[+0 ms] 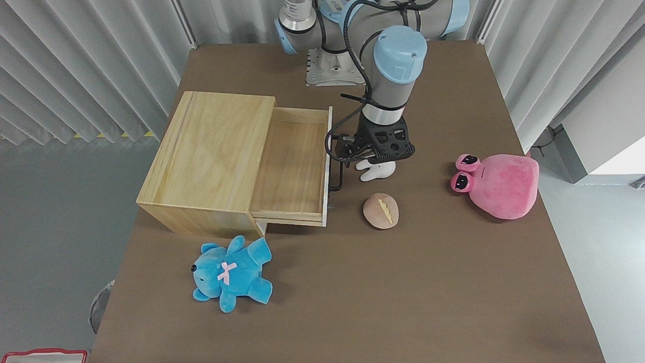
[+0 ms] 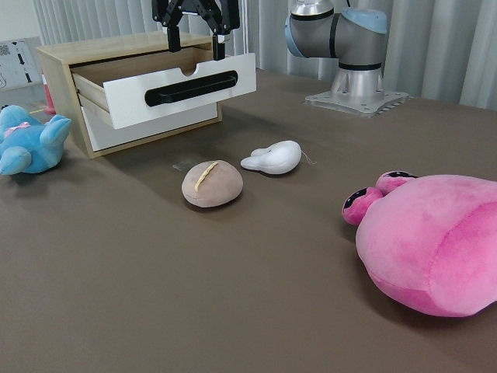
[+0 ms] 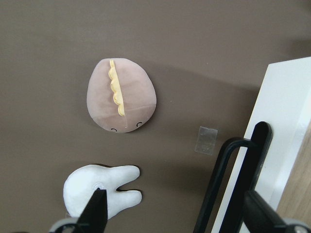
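A wooden cabinet (image 1: pixel 199 151) has its white-fronted drawer (image 2: pixel 128 105) pulled out. My black gripper (image 2: pixel 195 40) is above the drawer front and its black handle (image 3: pixel 245 179); in the wrist view its two fingers stand apart, with nothing seen held between them. A white plush (image 3: pixel 87 187) and a round pinkish plush (image 3: pixel 121 94) with a yellow crest lie on the table beside the drawer.
A blue bear (image 1: pixel 236 278) lies in front of the cabinet. A large pink plush (image 1: pixel 502 187) sits on the right. The table's front middle is clear. My own arm (image 1: pixel 332 69) stands at the back.
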